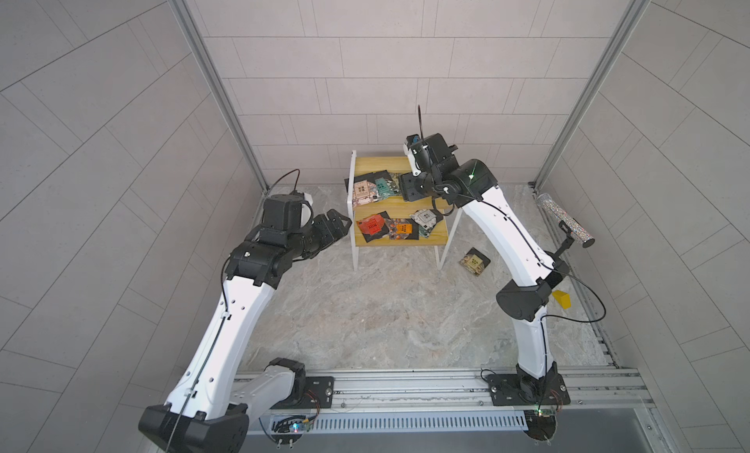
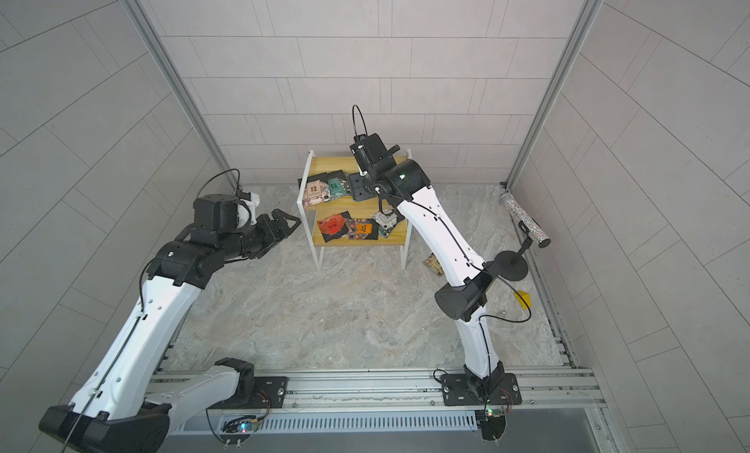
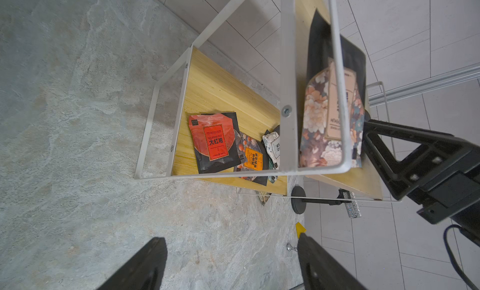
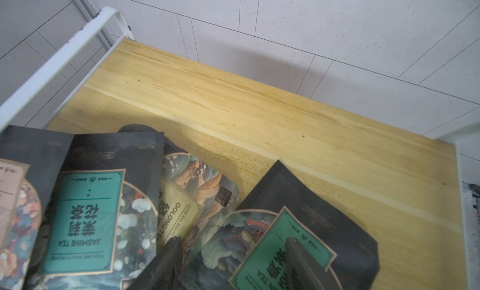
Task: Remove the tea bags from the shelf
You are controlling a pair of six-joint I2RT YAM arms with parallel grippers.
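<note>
A two-tier wooden shelf holds tea bags: red (image 1: 371, 224), orange (image 1: 400, 228) and white (image 1: 425, 219) below; pink (image 1: 364, 192) and jasmine (image 4: 82, 220) on top, with an oolong bag (image 4: 177, 210) and a dark bag with green label (image 4: 320, 215). My right gripper is over that green-labelled bag and the oolong one, its fingers part open; whether they touch a bag I cannot tell. My left gripper stands open, left of the shelf, with nothing between its fingers.
One bag (image 1: 474, 261) lies on the floor right of the shelf. A stand with a glittery cylinder (image 1: 564, 218) and a yellow object (image 1: 561, 298) are at the right. White rails flank the shelf. The floor in front is clear.
</note>
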